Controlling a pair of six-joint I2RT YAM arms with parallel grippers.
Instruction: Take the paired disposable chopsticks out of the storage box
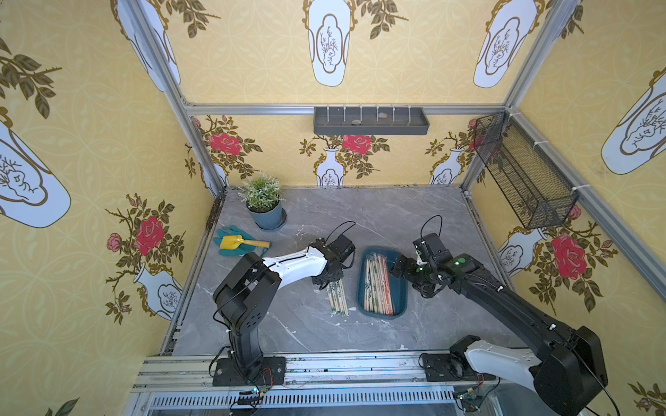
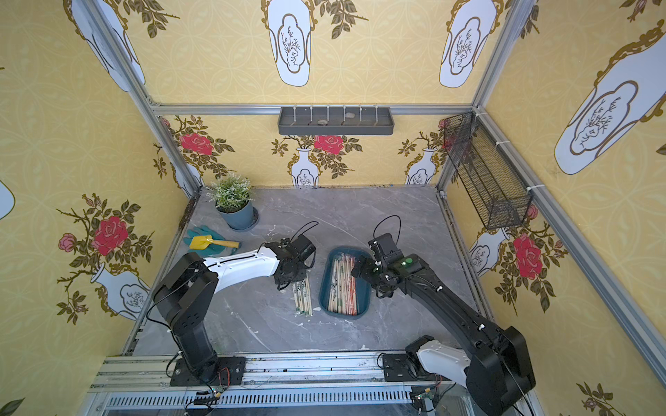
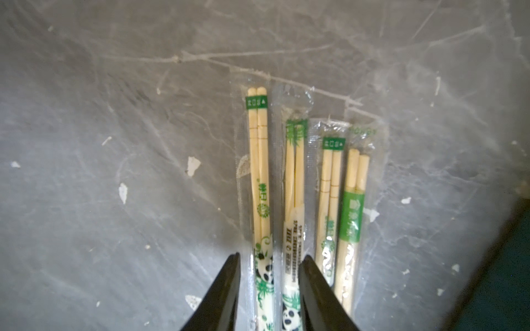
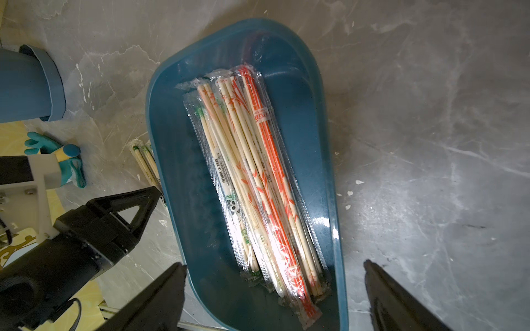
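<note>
Several green-and-white wrapped chopstick pairs [image 3: 265, 220] lie side by side on the grey table, left of the blue storage box [image 4: 328, 182]. My left gripper hangs over them, its fingers [image 3: 220, 292] part open. In the left wrist view, the two leftmost pairs show between the fingertips; whether the fingers touch them is unclear. More wrapped pairs, some red, some green-marked [image 4: 259, 182], fill the box lengthwise. Above the box's right side, my right gripper holds its fingers wide apart with nothing gripped.
A potted plant [image 1: 263, 206] stands at the back left, near a yellow scoop [image 1: 239, 242] on a teal glove. A wire basket [image 1: 534, 180] hangs on the right wall. Table is free behind the box and in front of the chopstick row.
</note>
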